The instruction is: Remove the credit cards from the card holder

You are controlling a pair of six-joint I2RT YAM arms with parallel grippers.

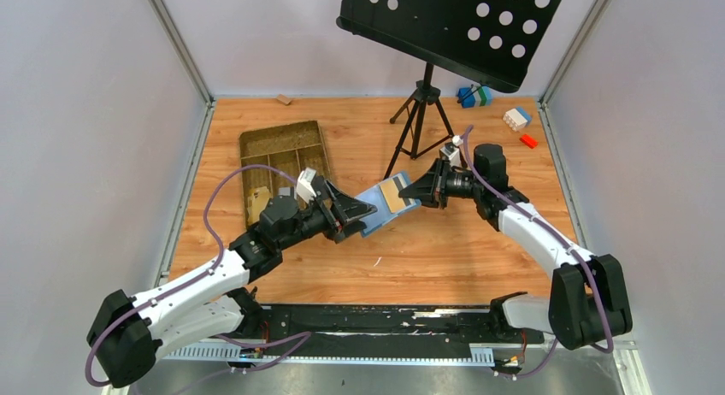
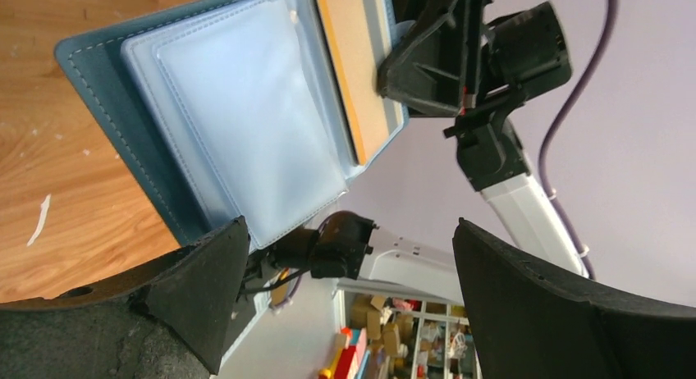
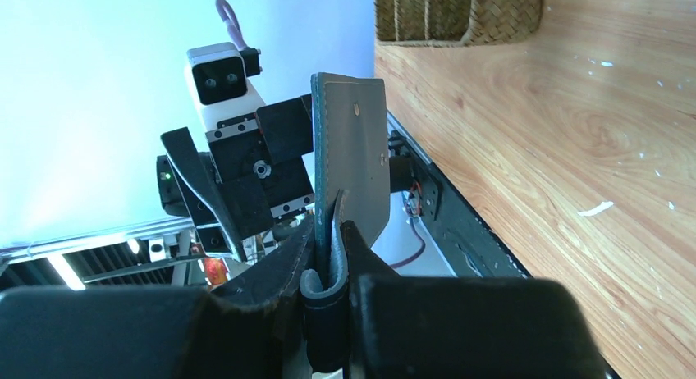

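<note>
The pale blue card holder (image 1: 374,195) is held up between the arms, spread open. A tan panel or card (image 2: 351,71) with a yellow edge shows on its far part, and clear sleeves cover the nearer flap. My right gripper is closed on the holder's edge, its finger over the tan part in the left wrist view. From the right wrist side the holder (image 3: 359,162) stands upright, edge-on. My left gripper is open, its fingers wide apart, the holder's near flap just beyond them. Whether cards remain in the sleeves is hard to tell.
A woven divided basket (image 1: 278,132) stands on the left of the wooden table. Behind, a black music stand (image 1: 419,104) rises on a tripod. Toy blocks (image 1: 516,118) lie at the back right. The table's front middle is clear.
</note>
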